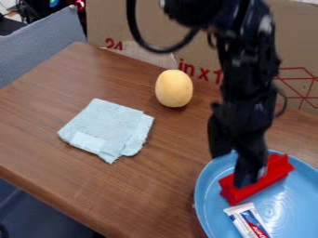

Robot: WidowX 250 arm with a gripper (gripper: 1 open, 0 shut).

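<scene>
The black robot arm reaches down from the top, its gripper (239,149) blurred and open over a red oblong block (258,187), with its lower fingers in front of or at the block; whether they touch it is unclear. The block lies in a light blue plate (214,197) at the lower right, beside a small white, blue and red tube or packet (247,220).
A folded pale blue cloth (106,128) lies on the wooden table's left half. A yellow egg-shaped object (174,87) stands at the back middle, before a cardboard box (149,28). The table's front middle (137,195) is clear.
</scene>
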